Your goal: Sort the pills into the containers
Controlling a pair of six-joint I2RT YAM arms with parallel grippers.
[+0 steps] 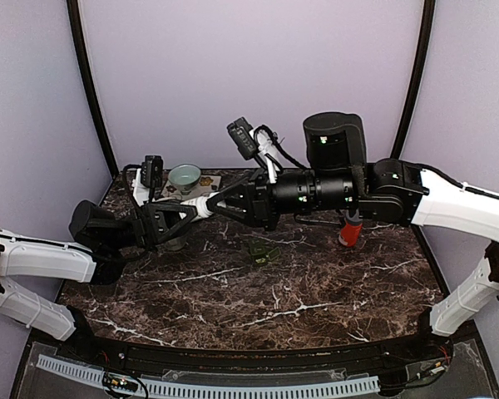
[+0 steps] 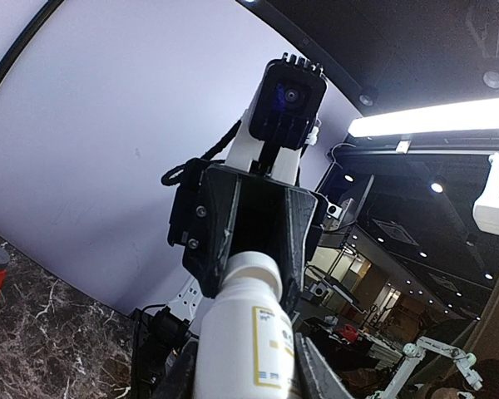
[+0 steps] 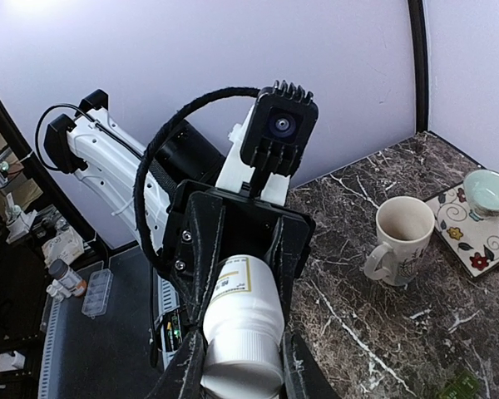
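Note:
A white pill bottle [image 1: 201, 205] is held sideways in the air between both grippers. My left gripper [image 1: 193, 213] is shut on its body, which carries a yellow-edged label in the left wrist view. My right gripper [image 1: 216, 201] is shut around the cap end; the ribbed white cap [image 3: 243, 362] fills the near part of the right wrist view. Whether cap and body are still joined is hard to tell. Off to one side in the right wrist view lies a clear compartment box [image 3: 98, 293].
A mug [image 3: 399, 237] and a pale green bowl [image 3: 489, 193] on a floral tile [image 3: 461, 237] stand at the back left of the table. A red container [image 1: 349, 231] is at the right, a small green item [image 1: 262, 253] mid-table. The front of the marbled table [image 1: 258, 307] is clear.

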